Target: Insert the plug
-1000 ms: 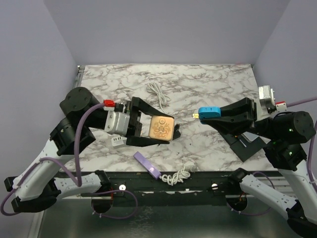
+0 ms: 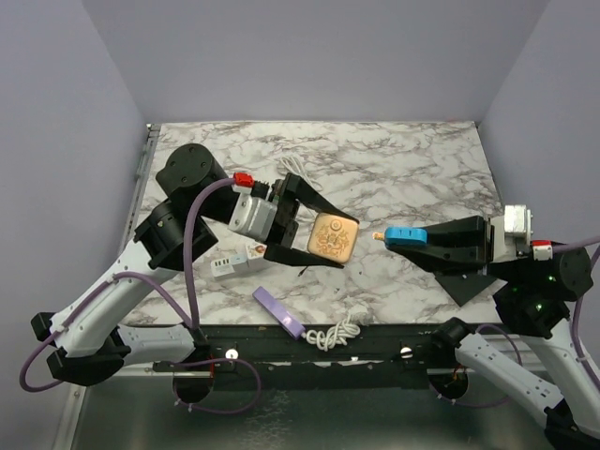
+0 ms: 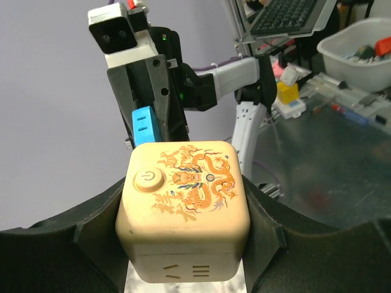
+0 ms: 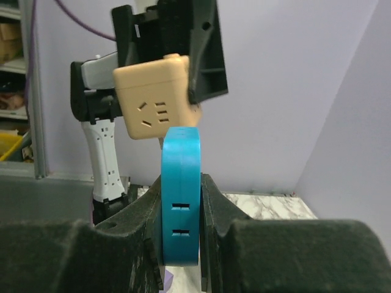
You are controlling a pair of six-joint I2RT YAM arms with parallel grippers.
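Note:
In the top view my left gripper (image 2: 339, 241) is shut on a cream cube-shaped socket (image 2: 333, 237) with a gold dragon pattern. The left wrist view shows a round power button on the socket (image 3: 183, 201) and slots on its lower face. Across a small gap to its right, my right gripper (image 2: 410, 240) is shut on a blue plug (image 2: 406, 236), prongs toward the socket. In the right wrist view the blue plug (image 4: 181, 195) stands upright between the fingers, and the slotted face of the socket (image 4: 153, 104) appears above and behind it. Plug and socket are apart.
Both things are held above a marble-patterned table (image 2: 403, 169). On it lie a purple power strip (image 2: 278, 311), a coiled white cord (image 2: 333, 333), a white power strip (image 2: 230, 266) and a dark flat case (image 2: 464, 288). The far part of the table is mostly clear.
The left gripper has moved right with the socket, closer to the plug. The right gripper, still holding the plug, has shifted slightly right and down.

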